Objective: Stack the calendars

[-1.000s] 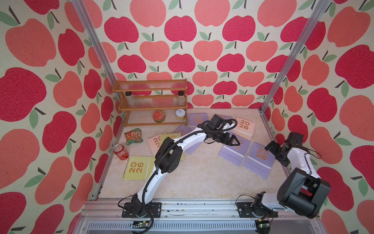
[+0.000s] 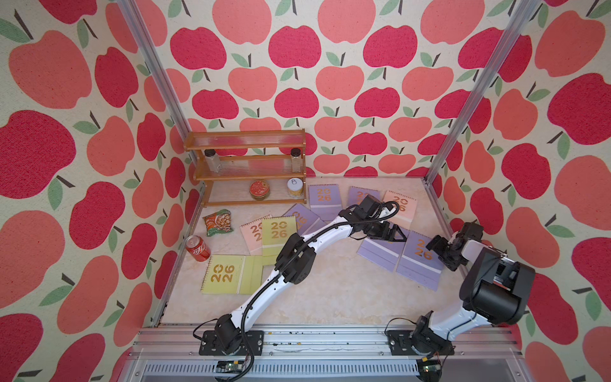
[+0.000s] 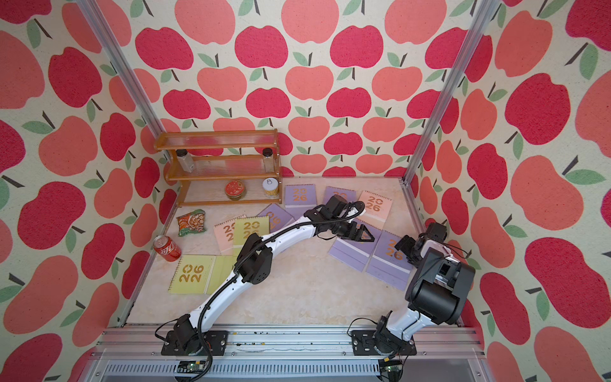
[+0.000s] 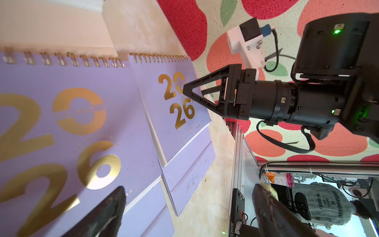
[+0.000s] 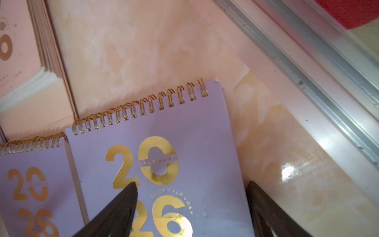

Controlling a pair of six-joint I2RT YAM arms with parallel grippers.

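Observation:
Two purple 2026 calendars lie side by side, spirals toward the back: the left one (image 2: 381,252) and the right one (image 2: 420,262). Over the upper part of the left calendar hovers my open left gripper (image 2: 397,236), with no object held. My right gripper (image 2: 440,253) is open at the right calendar's right edge. In the right wrist view, one finger (image 5: 118,211) is over the cover and the other (image 5: 268,213) lies beyond that edge. Whether the fingers touch it cannot be told. A pink calendar (image 2: 401,205) sits behind, and another purple one (image 2: 363,193) is partly hidden by my left arm.
At left are yellow calendars (image 2: 221,273), a pink one (image 2: 252,233) and a purple one (image 2: 299,216), partly covered. A purple calendar (image 2: 324,198) stands beside the wooden rack (image 2: 248,202). A soda can (image 2: 198,248) and snack bag (image 2: 218,221) sit left. Front middle is clear.
My left gripper has moved right over the left calendar. My right gripper has shifted left. The right purple calendar has slid a little left, toward the left one.

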